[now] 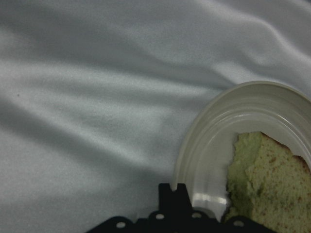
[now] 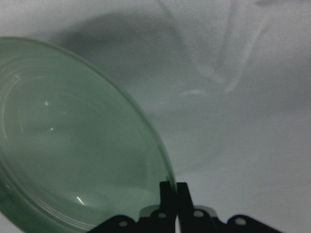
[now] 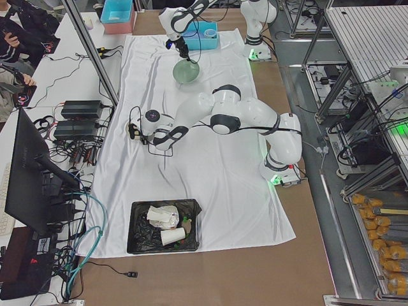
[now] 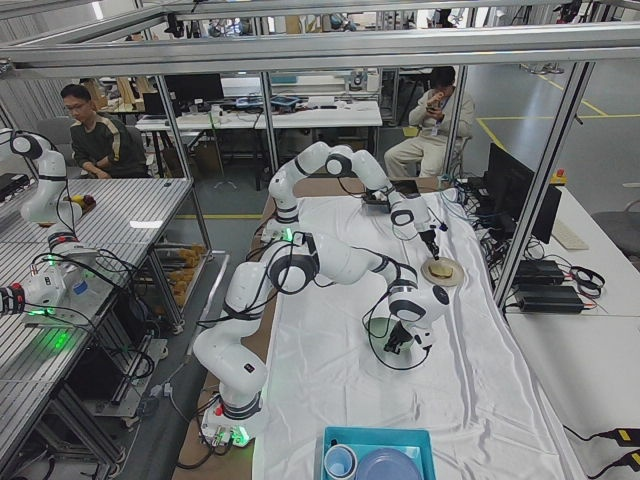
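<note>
A green bowl (image 3: 186,72) is held at its rim by my right gripper, which is shut on it; in the right wrist view it fills the left side (image 2: 73,136). My left gripper has its fingertips together at the rim of a pale plate (image 1: 204,126) with a piece of flatbread (image 1: 267,184) on it; whether the rim is between the fingers is unclear. In the camera right view the plate (image 4: 450,282) rests on the white cloth near its side edge.
A blue bin (image 4: 420,444) with dishes stands at the right arm's end. A black lined bin (image 3: 141,229) holding waste is at the other end. The cloth between is largely clear.
</note>
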